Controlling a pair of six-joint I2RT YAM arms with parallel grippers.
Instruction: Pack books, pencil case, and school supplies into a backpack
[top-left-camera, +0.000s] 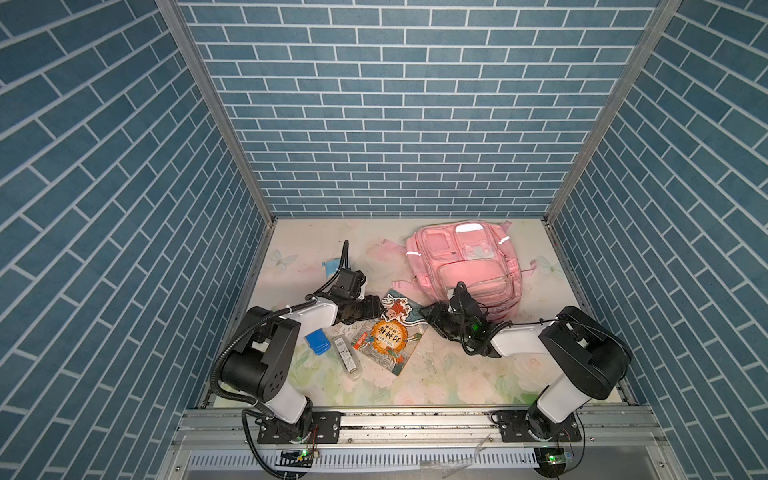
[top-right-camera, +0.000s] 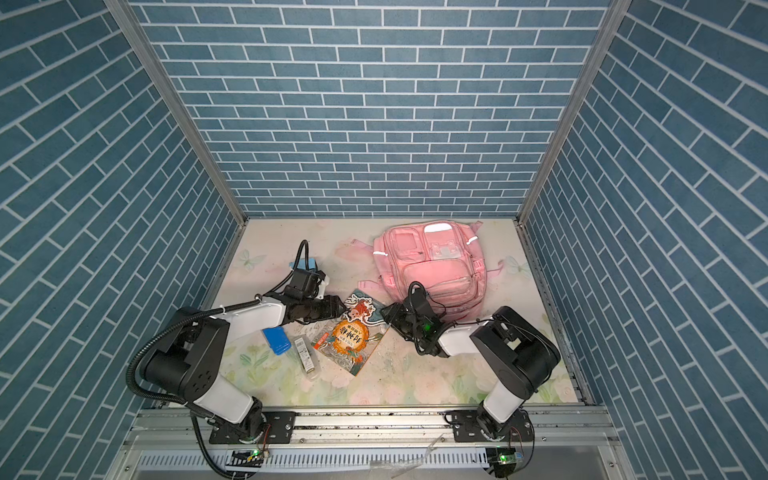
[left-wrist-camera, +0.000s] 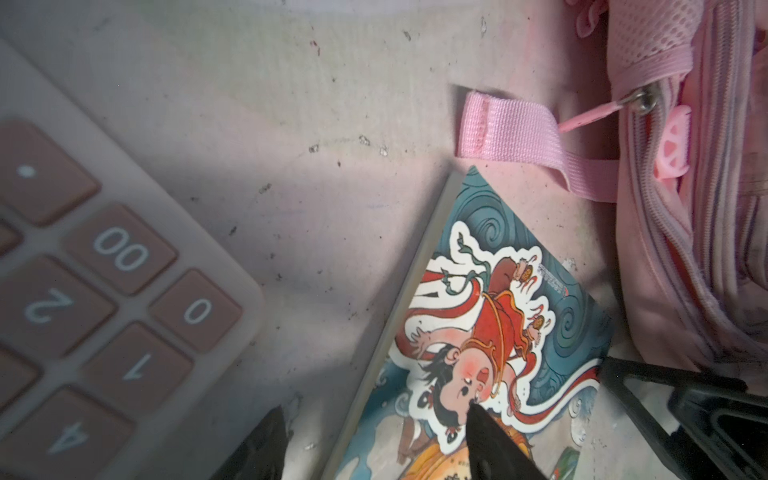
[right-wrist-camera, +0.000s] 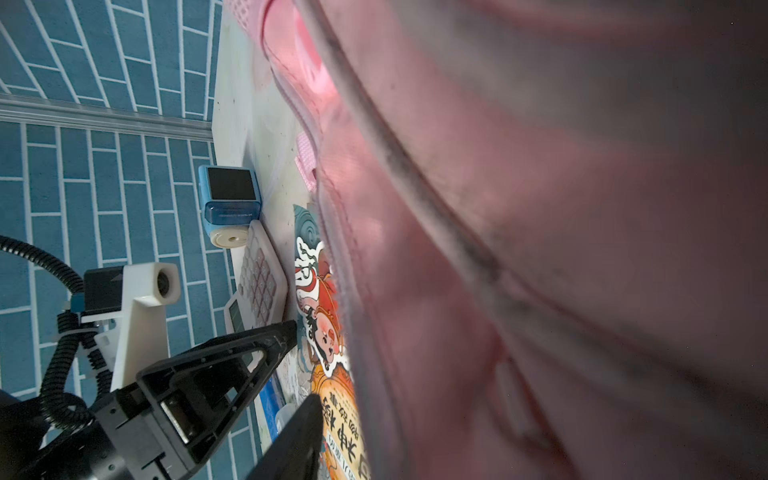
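Note:
A colourful book (top-left-camera: 389, 336) lies flat in the middle of the table. My left gripper hovers over the book's left long edge, its fingers apart and nothing seen held between them. The pink backpack (top-left-camera: 468, 264) lies behind and to the right of the book. My right gripper (top-left-camera: 430, 313) stands open at the book's right corner, low in front of the backpack. In the left wrist view one right finger (left-wrist-camera: 680, 408) shows beside that corner. Left of the book are a pink calculator (left-wrist-camera: 136, 304), mostly hidden from above by my left arm, and a blue item (top-left-camera: 317, 341).
A slim pale box (top-left-camera: 346, 357) lies between the blue item and the book. Behind my left gripper stands a light-blue sharpener-like object (right-wrist-camera: 229, 196). A backpack strap (left-wrist-camera: 520, 136) reaches toward the book's far corner. The front right of the table is clear.

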